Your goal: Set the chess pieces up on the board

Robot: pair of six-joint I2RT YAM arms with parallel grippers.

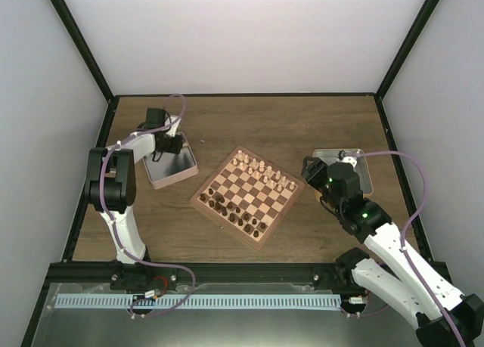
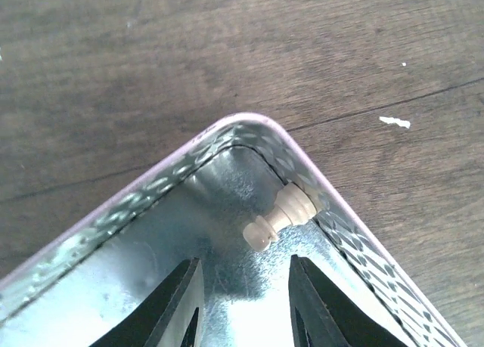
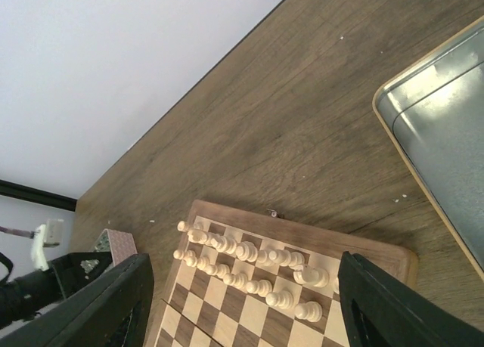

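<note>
A wooden chessboard [image 1: 247, 198] holds white pieces along its upper side and dark pieces along its lower side. My left gripper is open above a pink-rimmed metal tray [image 1: 173, 177]; a light wooden piece [image 2: 280, 217] lies on its side in that tray's corner, just beyond the fingertips. My right gripper stands open beside the board's right side, with the white pieces [image 3: 258, 286] seen below and beyond its fingers.
A second metal tray [image 3: 446, 135] sits at the right, partly behind my right arm in the top view. The back middle of the wooden table [image 1: 249, 120] is clear.
</note>
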